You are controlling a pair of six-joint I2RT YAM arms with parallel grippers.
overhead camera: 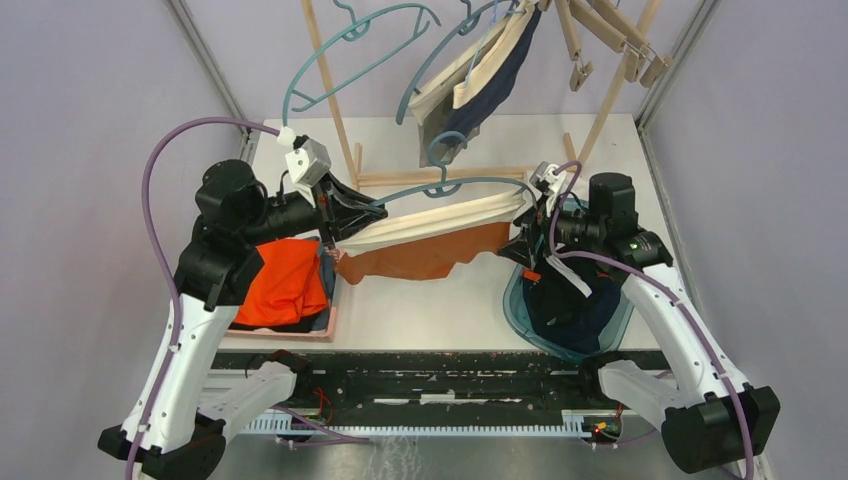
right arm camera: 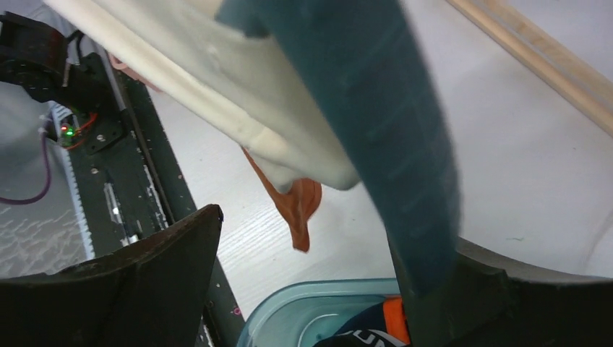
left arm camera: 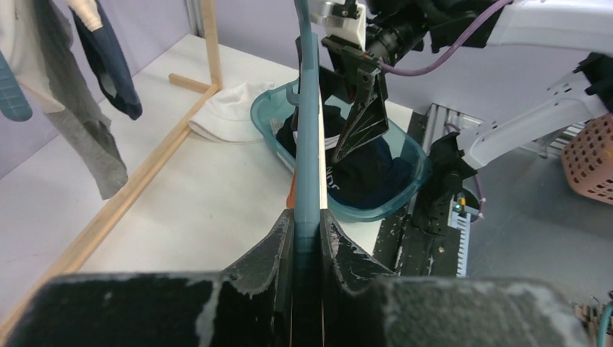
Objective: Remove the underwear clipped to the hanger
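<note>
A blue-grey hanger (overhead camera: 467, 182) spans the space between my two arms. Brown underwear (overhead camera: 425, 258) with a cream waistband (overhead camera: 440, 219) hangs along it. My left gripper (overhead camera: 372, 212) is shut on the hanger's left end; in the left wrist view the hanger bar (left arm camera: 306, 144) stands upright between the fingers. My right gripper is open, with the hanger's other end (right arm camera: 390, 144) reaching down by its right-hand finger. The cream waistband (right arm camera: 217, 94) shows above that gap, not pinched. How the underwear is fixed to the hanger is hidden.
A teal basket (overhead camera: 520, 325) of dark clothes sits under my right gripper. At left stands a pink basket (overhead camera: 290, 336) with orange cloth (overhead camera: 280, 285). Behind, a wooden rack bar (overhead camera: 450, 177), an empty hanger (overhead camera: 350, 75) and hung garments (overhead camera: 500, 75) crowd the back.
</note>
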